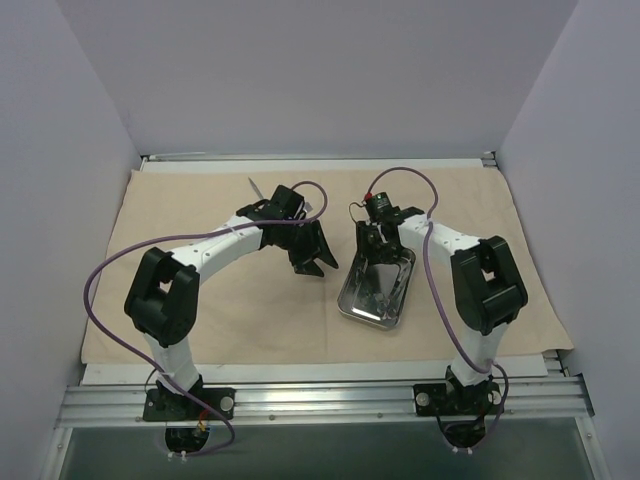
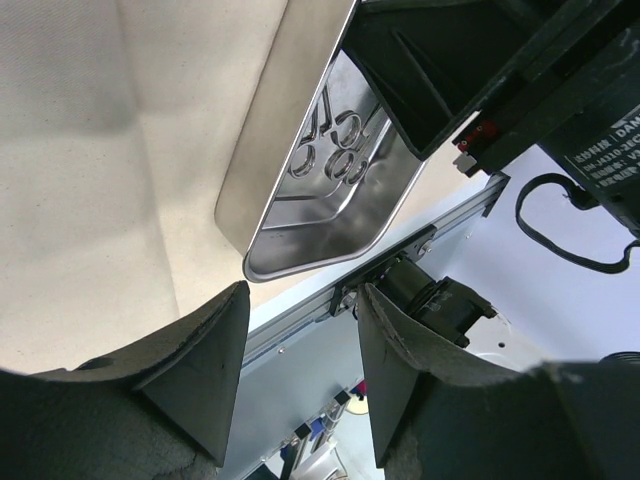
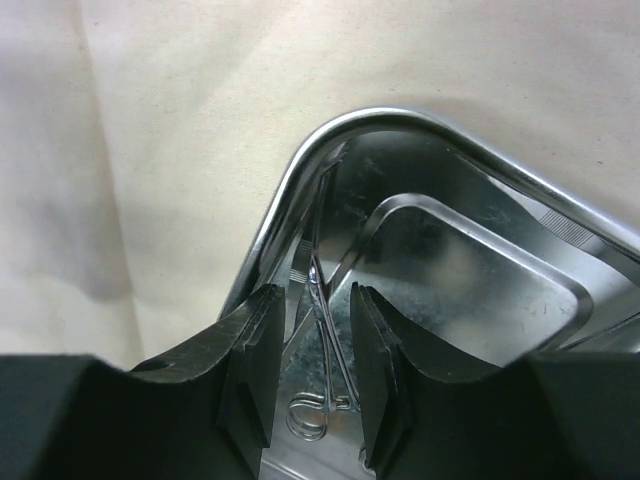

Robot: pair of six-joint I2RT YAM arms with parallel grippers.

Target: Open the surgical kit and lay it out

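Note:
The metal tray [image 1: 343,307] rests on the cloth, right of centre in the top view. Along its inner left side in the right wrist view lies a scissor-like instrument [image 3: 326,320], its ring handle toward the bottom. My right gripper is over that instrument, fingers part open, with a finger to each side of it in this view; no grip shows. Other ring-handled instruments [image 2: 345,150] lie in the tray in the left wrist view. Left of the tray, my left gripper [image 1: 328,268] stands open, nothing between its fingers.
A thin metal tool [image 1: 255,188] lies on the beige cloth [image 1: 230,310] at the back left. Another metallic piece [image 1: 308,208] shows beside the left arm, partly covered. The cloth's front left is clear. The right arm hangs over the tray's far end.

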